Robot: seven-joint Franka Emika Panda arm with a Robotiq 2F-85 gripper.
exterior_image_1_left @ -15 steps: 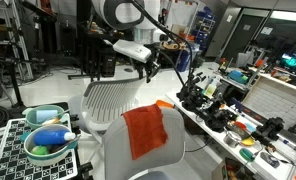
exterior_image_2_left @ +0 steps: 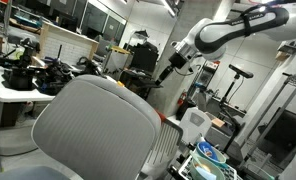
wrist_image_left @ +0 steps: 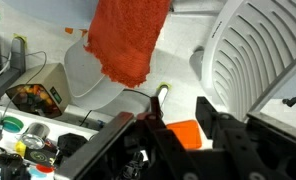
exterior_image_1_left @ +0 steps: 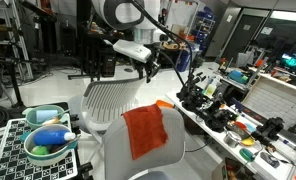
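Note:
A red-orange cloth (exterior_image_1_left: 146, 130) is draped over the back of a grey chair (exterior_image_1_left: 166, 154). It shows again at the top of the wrist view as a rumpled red cloth (wrist_image_left: 129, 38). My gripper (exterior_image_1_left: 146, 75) hangs in the air above the chairs, apart from the cloth and higher than it. Seen from the wrist, the gripper's dark fingers (wrist_image_left: 206, 112) stand apart at the lower edge, open, with nothing held between them. In the second exterior view the gripper (exterior_image_2_left: 160, 78) is up behind the grey chair back (exterior_image_2_left: 103, 125), which hides most of the cloth.
A white slatted chair (exterior_image_1_left: 113, 97) stands beside the grey one. At the left, bowls (exterior_image_1_left: 50, 140) with colourful items sit on a black rack (exterior_image_1_left: 10, 150). A cluttered workbench (exterior_image_1_left: 213, 112) runs along the right. An orange object (wrist_image_left: 186, 134) lies below the gripper.

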